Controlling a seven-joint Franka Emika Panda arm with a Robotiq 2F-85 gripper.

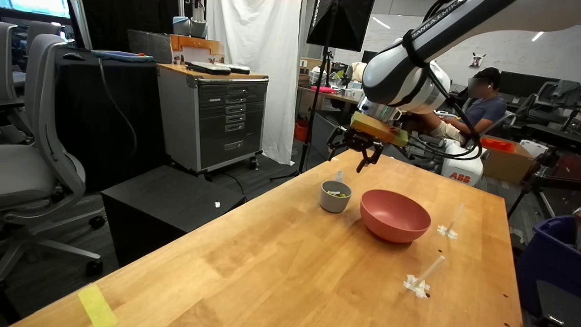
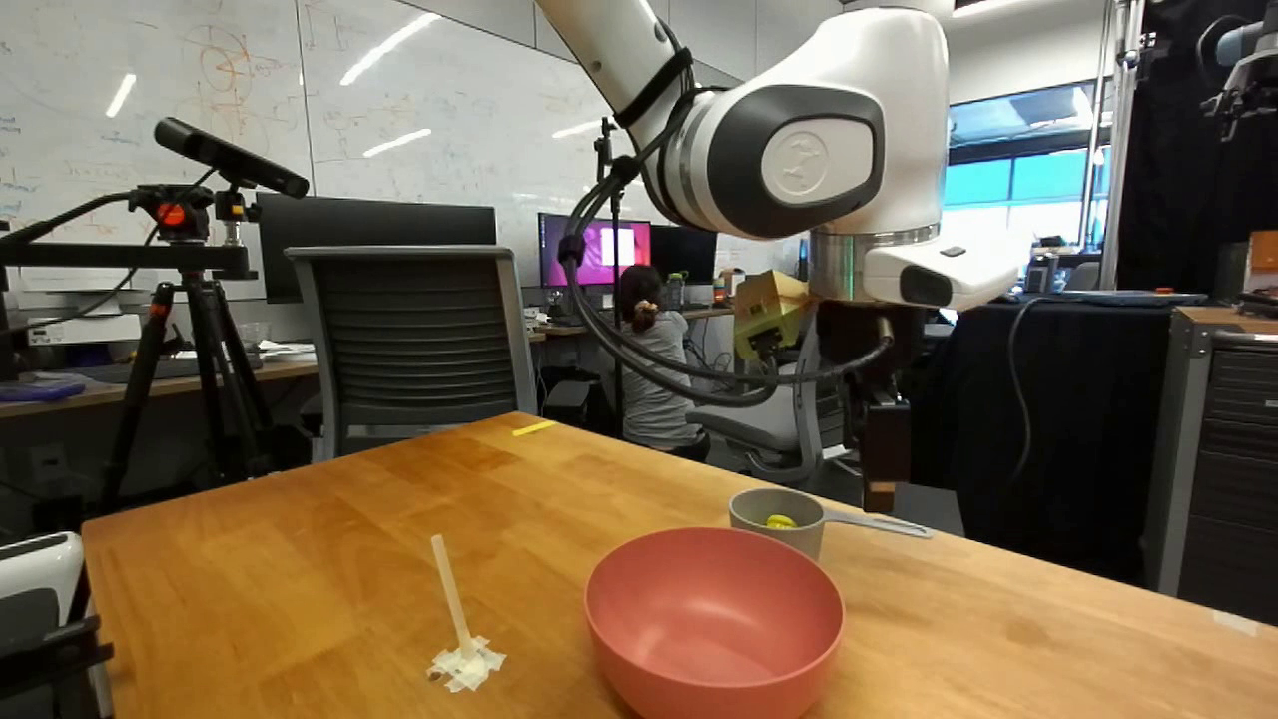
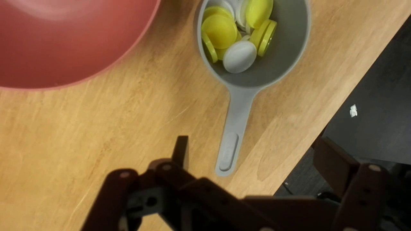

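A grey measuring cup stands upright on the table, its flat handle reaching toward the gripper in the wrist view. Inside the cup are several yellow discs and white ones, such as a white disc. Close beside it, apart from the cup, is a red bowl; its visible inside is empty. My gripper hangs above the table by the handle end, open and holding nothing. Seen from the wrist, the handle tip falls between the two spread fingers, nearer the left one.
Two clear straws, a near straw and a far straw, stand taped to the table to the right of the bowl. The table edge runs close past the cup's handle side. Much of the wooden table is clear.
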